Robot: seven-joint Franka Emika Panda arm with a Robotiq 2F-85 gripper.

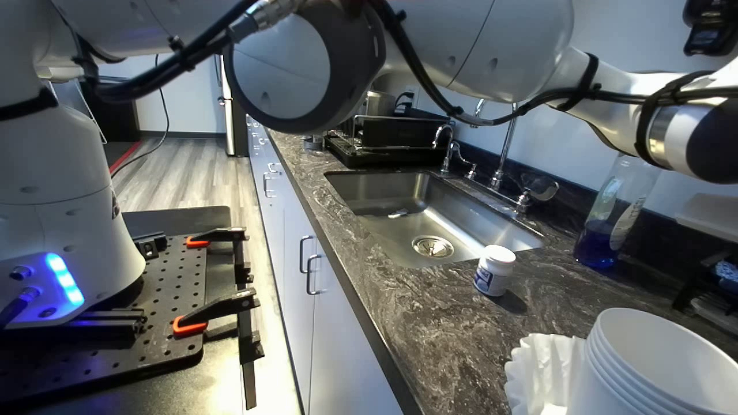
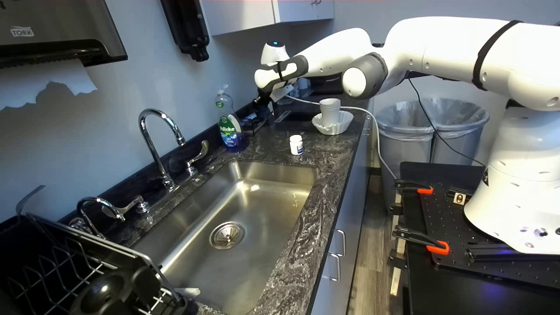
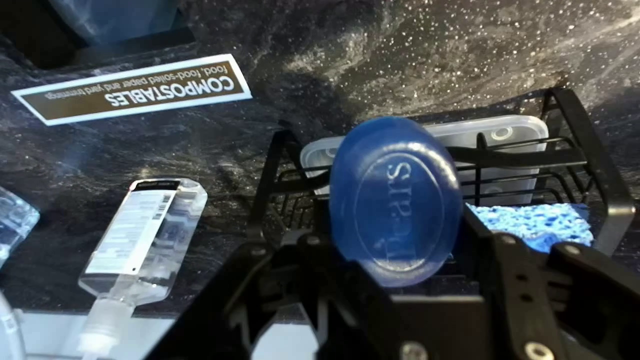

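An oval blue soap-like piece with raised "pears" lettering fills the middle of the wrist view. My gripper is shut on it, with a dark finger at either side. Below it in that view is a black wire rack holding a clear plastic tray and a speckled blue sponge. The piece covers the rack's middle; its gap above the rack is hard to judge. Exterior view 2 has my gripper small and dark over the back of the counter near the wall.
A clear labelled bottle stands left of the rack. Along the counter are a dish-soap bottle, a white pill bottle, stacked cups in a fluted white bowl, and the steel sink.
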